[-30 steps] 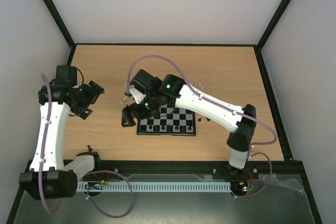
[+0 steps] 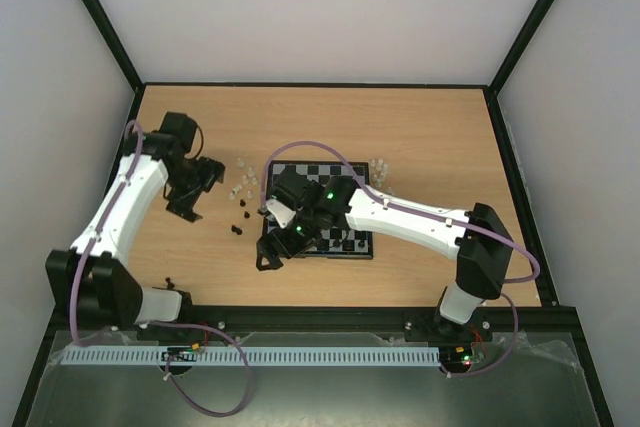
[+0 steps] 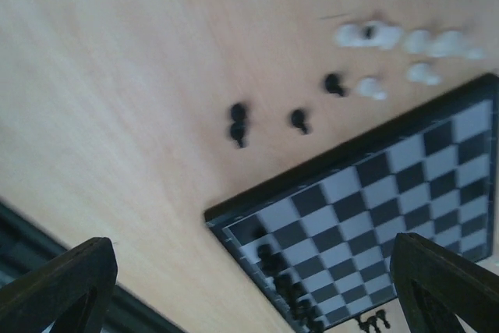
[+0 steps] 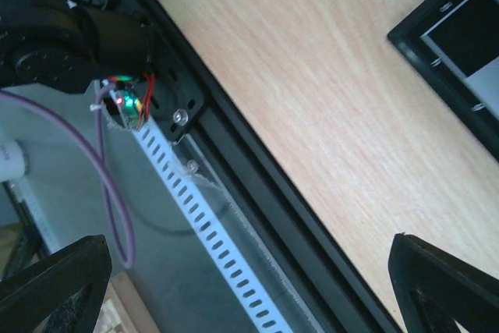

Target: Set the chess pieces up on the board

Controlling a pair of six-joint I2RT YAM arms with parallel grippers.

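Observation:
The checkered chessboard lies mid-table, partly covered by my right arm. In the left wrist view, dark pieces stand in rows near one end of the board. Loose black pieces lie beside it, and several white pieces lie farther along. My left gripper hangs open left of the loose pieces, its fingers empty. My right gripper is open and empty over the board's front left corner. Its wrist view shows bare wood and a board corner.
More white pieces cluster right of the board. Past the board's side, a few dark pieces show in the left wrist view. A black frame rail borders the table front. Wood at the back is clear.
My right gripper has come toward the table front and slightly right, uncovering loose pieces left of the board. My left gripper has shifted to the right. Both stay empty.

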